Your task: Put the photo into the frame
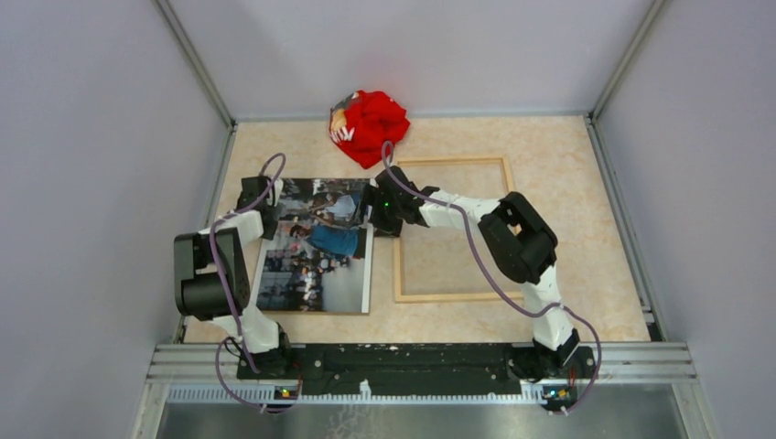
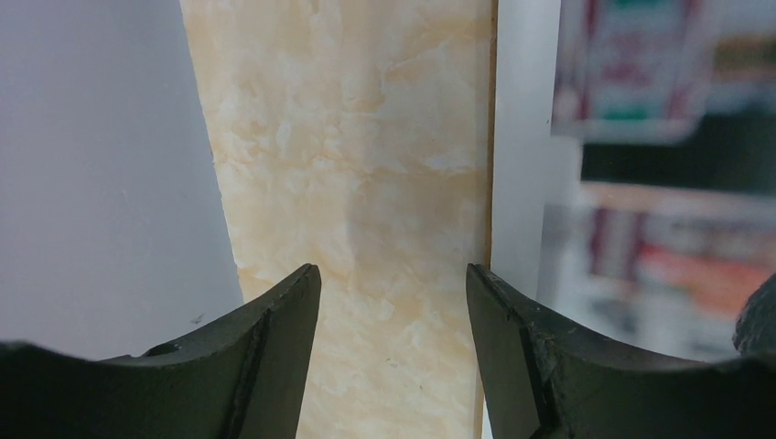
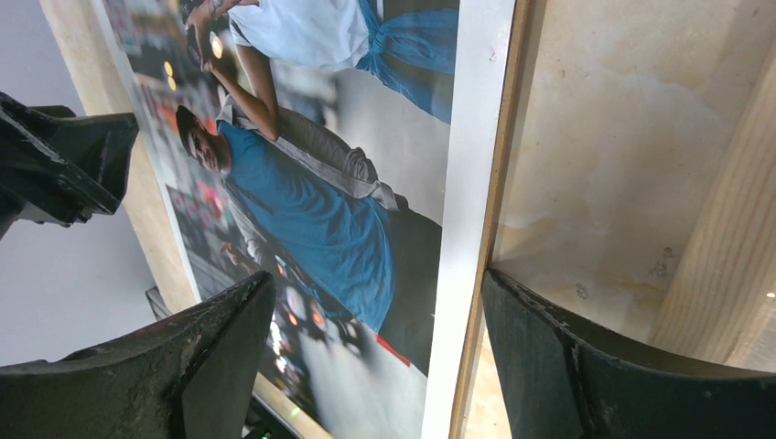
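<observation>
The photo (image 1: pixel 316 270) lies on a board on the table, white margins showing along its sides. My left gripper is at its left edge, fingers apart, one beside the white margin (image 2: pixel 522 155), with bare table between them. My right gripper stands open at the photo's right edge, one finger against the board's edge, the other over the picture. The empty wooden frame (image 1: pixel 453 295) lies to the right, partly under the right arm; its near bar (image 3: pixel 723 238) shows in the right wrist view.
A crumpled red cloth (image 1: pixel 371 123) lies behind the photo and frame. Pale table (image 1: pixel 576 201) is clear right of the frame. Grey walls close in the work area at left, right and back.
</observation>
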